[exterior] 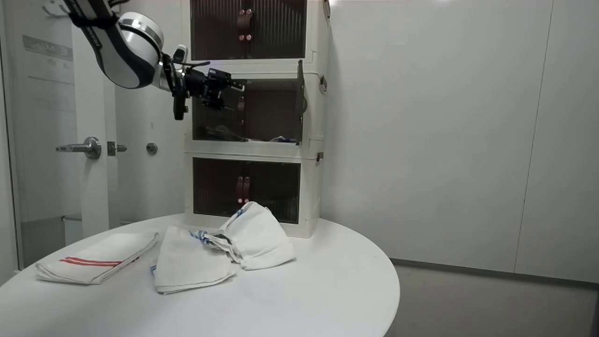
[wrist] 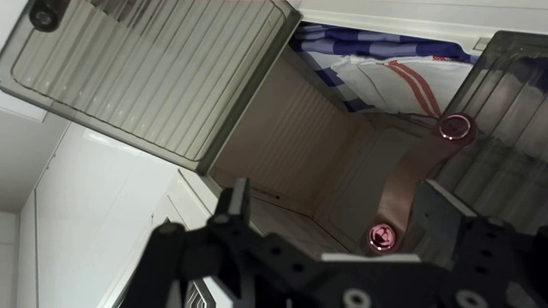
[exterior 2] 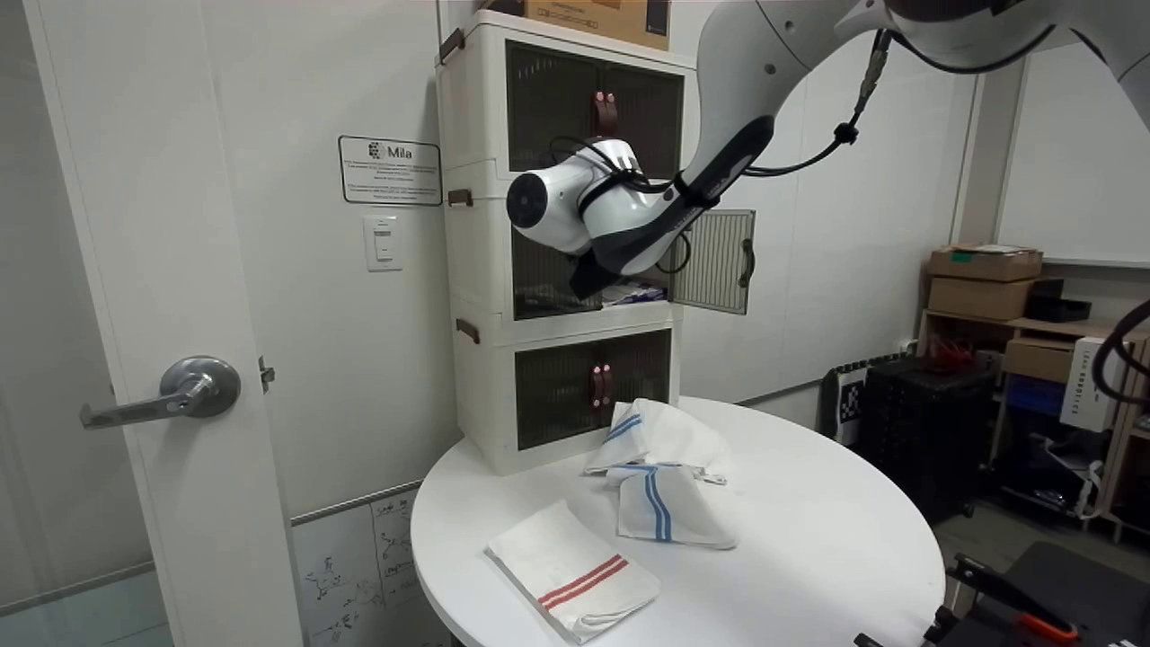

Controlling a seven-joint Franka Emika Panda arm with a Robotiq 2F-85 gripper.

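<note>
My gripper is open in front of the middle cabinet [exterior: 311, 115], its fingers wide apart with nothing held between them. In the wrist view the brown leather handle [wrist: 398, 190] of the shut door [wrist: 508, 128] shows beyond the gap, nearer the right finger. The other middle door [exterior 2: 717, 259] stands swung open. Inside the compartment lie a white cloth with red stripes [wrist: 395, 84] and a blue checked cloth [wrist: 380, 45]. From exterior view 1, the gripper [exterior: 236, 96] hovers at the height of the handle, left of it. In exterior view 2 the arm hides the gripper.
On the round white table [exterior: 337, 292] lie a folded red-striped towel [exterior 2: 571, 571] and two blue-striped towels, one flat [exterior 2: 674, 507] and one bunched [exterior: 261, 238] against the lower cabinet. The right side of the table is clear. Upper and lower cabinet doors are shut.
</note>
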